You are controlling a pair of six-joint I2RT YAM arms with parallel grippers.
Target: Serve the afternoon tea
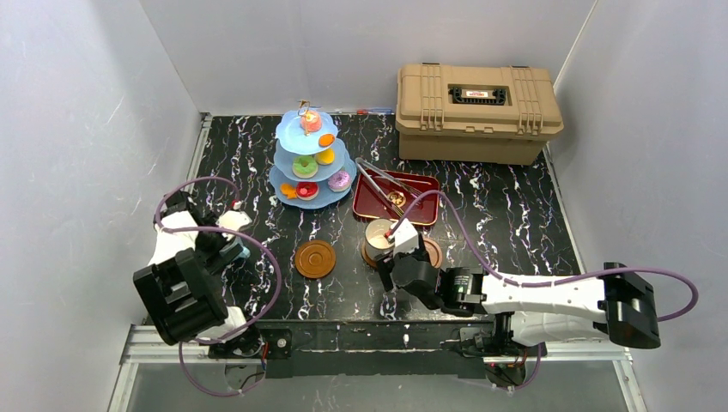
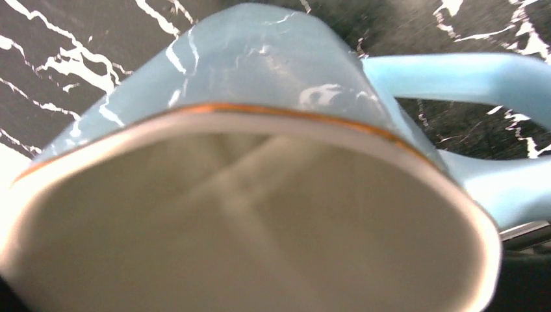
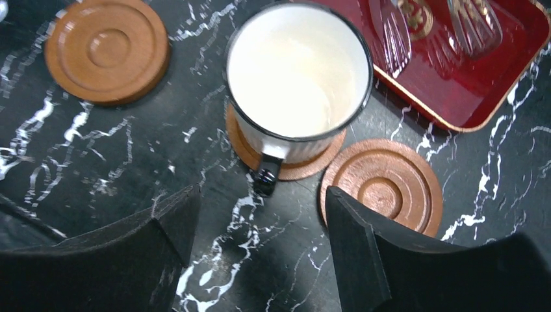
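Observation:
A light blue cup (image 2: 260, 65) with a gold-lined rim fills the left wrist view, its handle to the right. My left gripper (image 1: 230, 246) is at this cup, open; dark finger parts show only at the lower corners, and the cup hides the rest. A white enamel mug (image 3: 295, 78) with a dark rim stands on a wooden coaster (image 3: 302, 170), its handle toward my right gripper. That gripper is open, with an empty gap between its fingers, just short of the handle. Two other coasters, a left one (image 1: 315, 258) and a right one (image 3: 386, 188), are bare.
A three-tier blue stand (image 1: 316, 197) with toy sweets is at the back. Tongs and forks lie on a red tray (image 3: 477, 120) close behind the mug. A tan case (image 1: 481, 112) occupies the back right. Marble tabletop lies clear at far right.

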